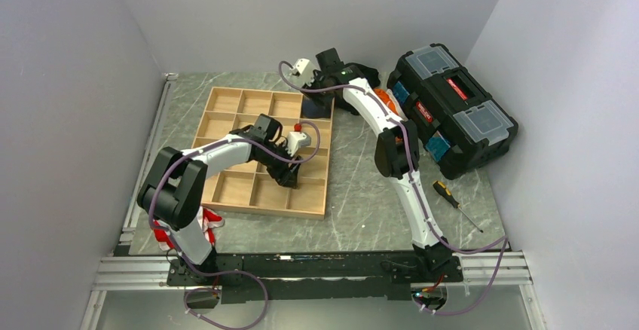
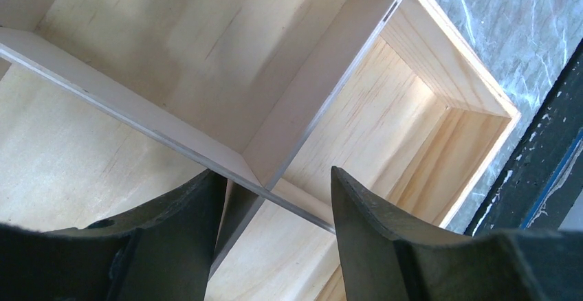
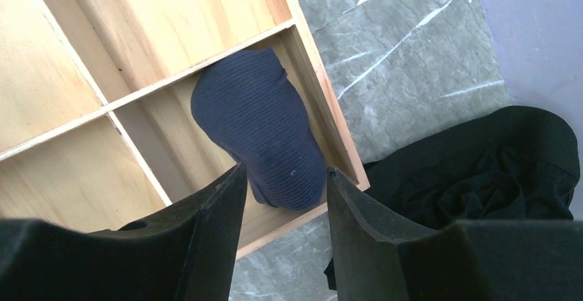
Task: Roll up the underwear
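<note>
A dark navy folded cloth (image 3: pixel 258 119) lies inside the back right compartment of the wooden divided box (image 1: pixel 267 209). My right gripper is part open above that compartment, its fingers apart with nothing seen between them. My left gripper is part open over the front right compartments of the box, its fingertips beside the wooden dividers and no cloth between them.
A black cloth (image 3: pixel 467 157) lies right of the box. A black toolbox (image 1: pixel 452 111) and a screwdriver (image 1: pixel 448 198) are at the right, red-white cloth (image 1: pixel 211 224) at front left. The table centre-right is clear.
</note>
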